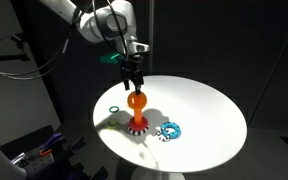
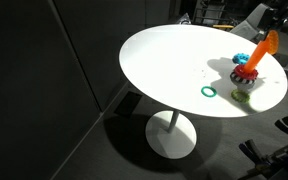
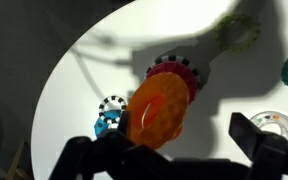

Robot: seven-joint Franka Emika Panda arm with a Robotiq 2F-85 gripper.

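Observation:
An upright orange post with a broad, rounded top [image 1: 137, 100] stands on the white table. At its foot is a red ring [image 3: 175, 67] with a black-and-white edge. My gripper [image 1: 131, 86] hangs just above the post's top, pointing down. In the wrist view its dark fingers [image 3: 81, 152] are spread wide, with the orange top below and between them, nearer the left finger. No hold on it shows; whether either finger touches it, I cannot tell. In exterior view 2 the gripper's tips are in frame, at the top right.
A blue ring [image 1: 172, 130] and a black-and-white ring [image 3: 112, 108] lie together on one side of the post. Opposite are a teal ring [image 2: 208, 91], a yellow-green ring [image 2: 241, 96] and a pale spotted ring [image 3: 275, 124]. Much of the round white table [image 2: 174, 55] is bare.

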